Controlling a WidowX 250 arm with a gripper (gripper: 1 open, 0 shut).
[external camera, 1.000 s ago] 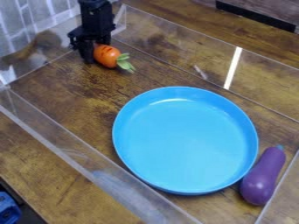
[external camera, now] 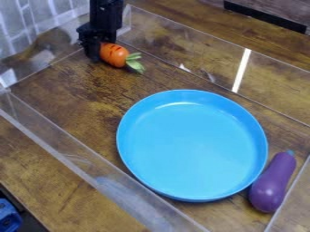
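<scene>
At the top left, my black gripper (external camera: pixel 100 43) is down on an orange carrot (external camera: pixel 115 55) with green leaves pointing right, by the far left corner of the clear-walled tray. The gripper is shut on the carrot, though its fingertips are partly hidden behind it.
A large blue plate (external camera: pixel 191 145) fills the lower middle. A purple eggplant (external camera: pixel 273 181) lies to its right. Clear walls edge the wooden surface, and a blue object (external camera: pixel 6 216) shows at the bottom left. The wood between carrot and plate is bare.
My gripper and the carrot have shifted slightly up, toward the back of the tray. The plate and eggplant have not moved.
</scene>
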